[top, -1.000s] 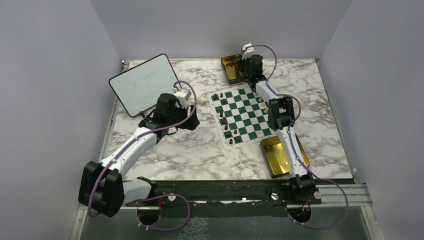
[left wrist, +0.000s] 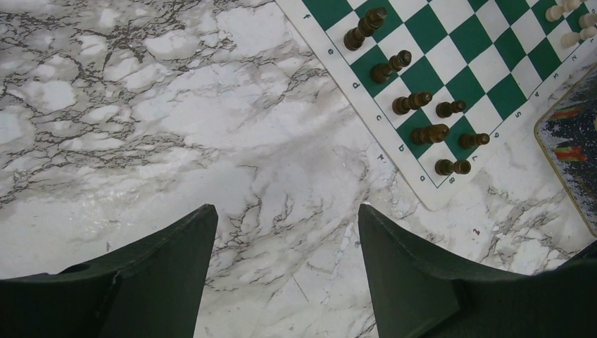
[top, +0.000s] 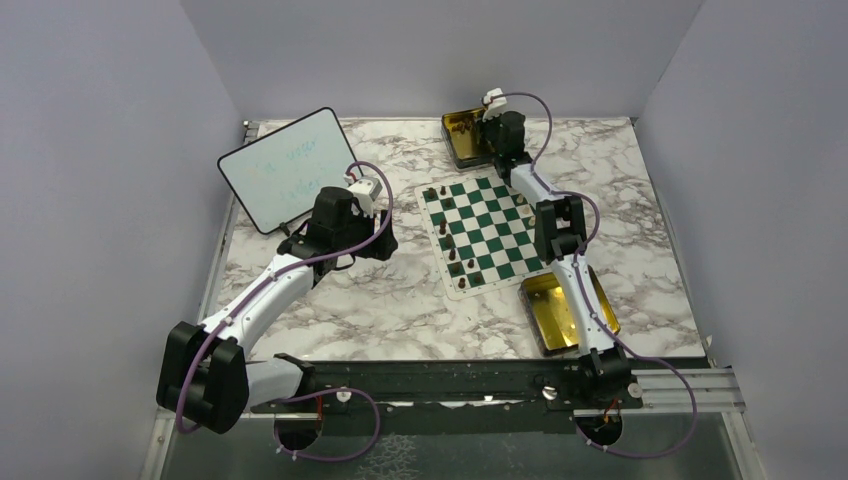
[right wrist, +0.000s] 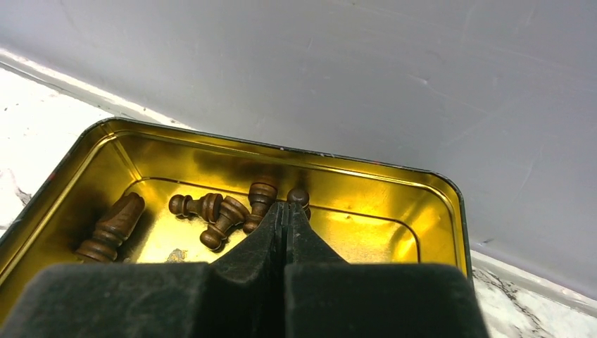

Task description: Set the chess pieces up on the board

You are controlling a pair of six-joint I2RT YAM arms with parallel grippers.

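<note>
In the right wrist view my right gripper is shut with nothing between its fingers, over the gold tin [right wrist: 436, 204]. Just beyond its tips is a dark piece with a round head [right wrist: 298, 196], partly hidden by them. Several more dark pieces lie left of the tips, among them a pawn [right wrist: 223, 222]; a knight [right wrist: 112, 229] lies by the tin's left wall. The green and white board [top: 490, 235] carries several standing dark pieces, including a tall one [left wrist: 365, 28] in the left wrist view. My left gripper stands open and empty above bare marble.
Another gold tin [top: 550, 315] sits near the table's front right. Pale pieces [left wrist: 579, 36] stand at the board's right side. A whiteboard [top: 295, 170] lies at the back left, and a grey wall [right wrist: 317, 77] rises behind the far tin. Marble left of the board is clear.
My right gripper's fingers just closed in the far gold tin without catching the dark piece at their tips.
</note>
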